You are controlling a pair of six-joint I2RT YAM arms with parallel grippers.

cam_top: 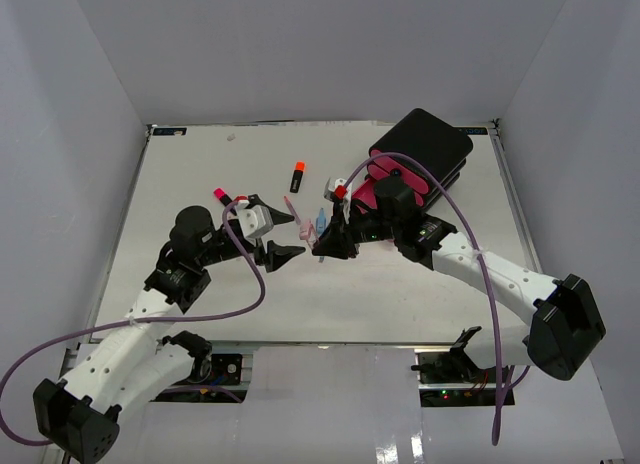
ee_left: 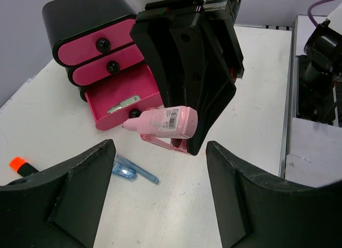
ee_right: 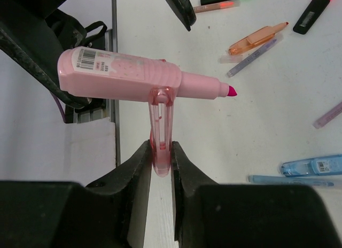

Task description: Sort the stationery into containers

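A pink highlighter (ee_right: pixel 123 74) with its magenta tip bare is held off the table by my right gripper. That gripper's fingers are shut on the clear pink clip-like piece under the barrel. In the left wrist view the highlighter (ee_left: pixel 165 121) lies crosswise just beyond the tips of my left gripper, which is open with nothing between its fingers. From above, the left gripper (cam_top: pixel 299 234) faces the right gripper (cam_top: pixel 322 246) closely. The black organizer (ee_left: pixel 88 15) has pink drawers; its lowest drawer (ee_left: pixel 125 93) is pulled out with a pale clear item inside.
On the table lie a blue highlighter (ee_right: pixel 315 165), a blue pen (ee_right: pixel 288 180), an orange highlighter (ee_right: pixel 257 39), purple pens (ee_right: pixel 255 60) and a black marker with a pink end (ee_right: pixel 312 14). A black-orange marker (cam_top: pixel 297 177) lies farther back. The front right of the table is bare.
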